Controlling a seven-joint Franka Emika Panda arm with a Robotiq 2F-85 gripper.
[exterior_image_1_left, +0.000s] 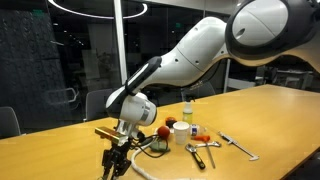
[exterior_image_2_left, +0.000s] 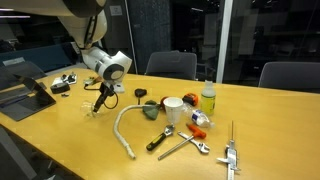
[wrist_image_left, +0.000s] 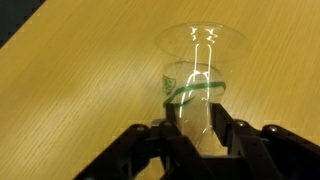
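Note:
A clear plastic cup with a green band shows in the wrist view, its wide end away from my gripper. The fingers stand apart on either side of the cup's near, narrow part. Whether they press on it does not show. In exterior view 2 the cup is a faint see-through shape at the table's left, beside my gripper. In exterior view 1 my gripper is low at the bottom edge, and the cup can hardly be made out.
Right of my arm in exterior view 2 lie a pale curved rope, a white paper cup, a bottle and several tools. A black object is at the left edge. The table's front middle is bare.

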